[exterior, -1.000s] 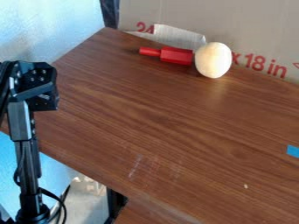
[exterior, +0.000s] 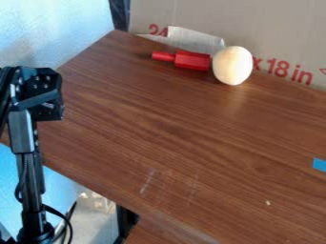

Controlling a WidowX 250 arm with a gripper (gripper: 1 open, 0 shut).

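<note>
A black robot arm with its gripper [exterior: 38,95] stands at the left edge, beside the wooden table [exterior: 178,162]; whether the fingers are open or shut cannot be told. At the back of the table a white egg-shaped object [exterior: 232,65] rests beside a red cylinder [exterior: 192,61] with a thinner handle end pointing left.
A cardboard panel [exterior: 287,29] with red printing backs the table, with a pale scrap behind the red cylinder. A piece of blue tape [exterior: 319,164] lies at the right edge. The middle and front of the table are clear.
</note>
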